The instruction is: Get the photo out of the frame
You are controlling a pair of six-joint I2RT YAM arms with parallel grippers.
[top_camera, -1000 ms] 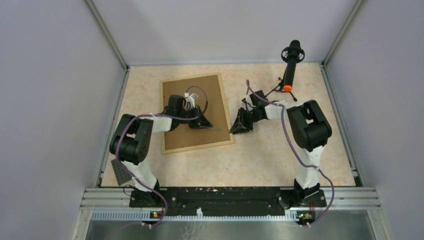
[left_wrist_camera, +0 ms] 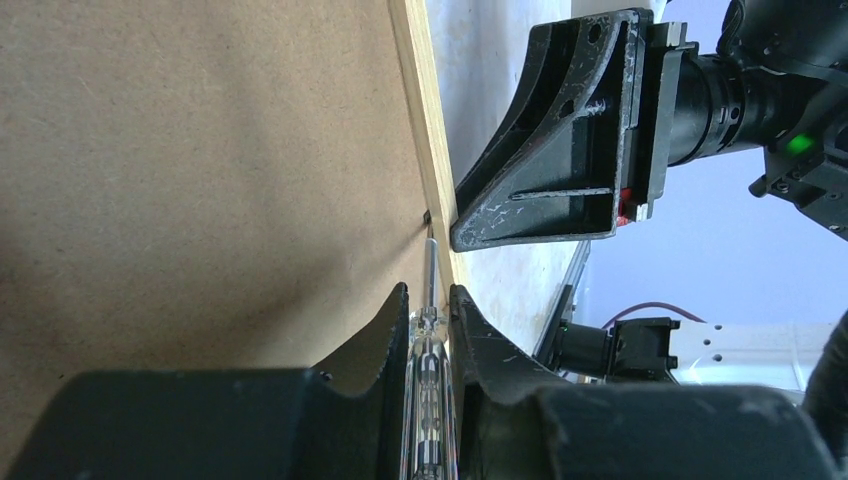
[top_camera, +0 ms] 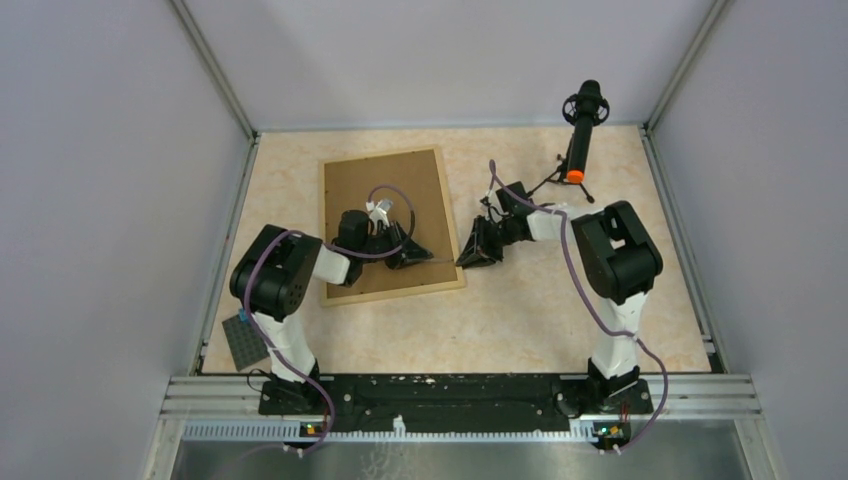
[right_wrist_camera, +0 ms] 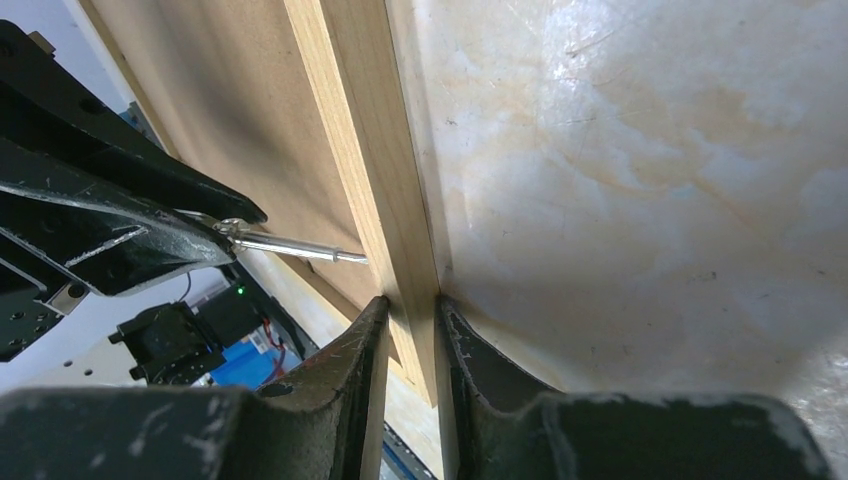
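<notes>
The wooden frame [top_camera: 396,296] lies back side up on the table, its brown backing board [top_camera: 385,176] inside the light wood border; no photo shows. My left gripper, over the board, is shut on a clear-handled screwdriver [left_wrist_camera: 428,375]. Its metal shaft [right_wrist_camera: 315,250] points at the inner edge of the right border, near a small dark tab [left_wrist_camera: 427,217]. In the right wrist view, my right gripper is shut on the frame's right border, close to its lower right corner, one finger on each side of the wood.
A black stand with an orange-tipped tube [top_camera: 577,150] is at the back right. A dark grey pad [top_camera: 243,342] lies at the front left. The table's front middle [top_camera: 480,340] is bare.
My left gripper has come toward the front and slightly right, bringing the screwdriver tip to the right border. The right gripper keeps its hold; the frame has shifted very slightly left.
</notes>
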